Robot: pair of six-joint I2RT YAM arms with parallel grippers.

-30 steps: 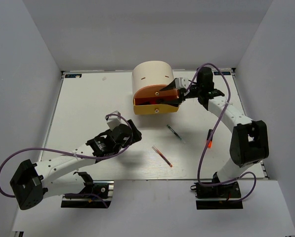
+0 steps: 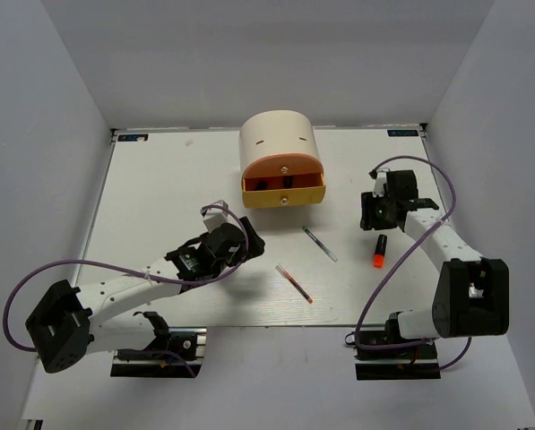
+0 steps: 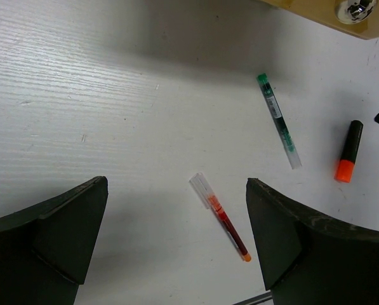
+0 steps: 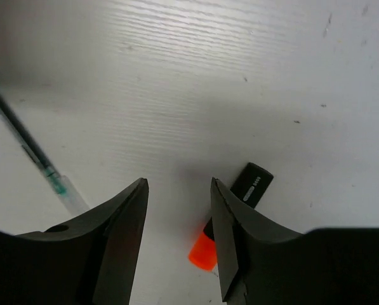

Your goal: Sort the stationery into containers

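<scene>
A cream rounded cabinet [image 2: 277, 134] with two small drawers stands at the back, the yellow lower drawer [image 2: 258, 197] pulled out with dark items inside. On the table lie a green pen [image 2: 320, 244], a red pen [image 2: 294, 283] and a black marker [image 2: 380, 243] with an orange end. My right gripper is just above the marker, its fingers apart with nothing visible held. My left gripper hangs open over the table, left of both pens and below the cabinet, with nothing between its fingers.
The table's left part [image 2: 151, 188] is clear. A thin grey metal bar runs near the table's front edge in the left wrist view.
The right arm has moved away from the cabinet, to the right and down toward the marker. The left gripper has shifted slightly right.
</scene>
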